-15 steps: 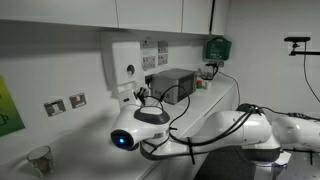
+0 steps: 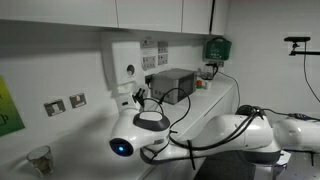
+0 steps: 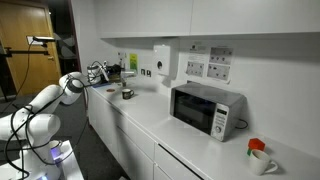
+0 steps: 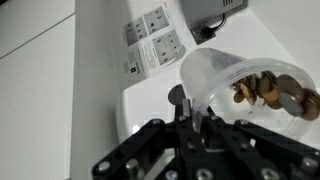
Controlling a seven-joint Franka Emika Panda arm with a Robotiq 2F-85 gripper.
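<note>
A clear, round-rimmed container [image 4: 192, 72] with several brown and silver coins [image 4: 268, 88] in it fills the right half of the wrist view. My gripper is shut on the container's rim, the near wall lying between the dark fingers. The container is tilted in this view, and its lower part is partly hidden. In the first exterior view the arm's rounded wrist [image 2: 142, 132] is beside the counter near the wall; the fingertips and container are too small there to make out clearly.
A microwave [image 2: 172, 84] stands on the counter, past the white wall box [image 2: 122, 62]. Another clear cup [image 2: 41, 160] is at the lower left. A dark mug [image 3: 127, 93] and a white mug [image 3: 260, 162] stand on the counter, whose front stretch is clear.
The arm's wrist has sunk slightly over the last second. The microwave and the clear cup at the lower left have not moved.
</note>
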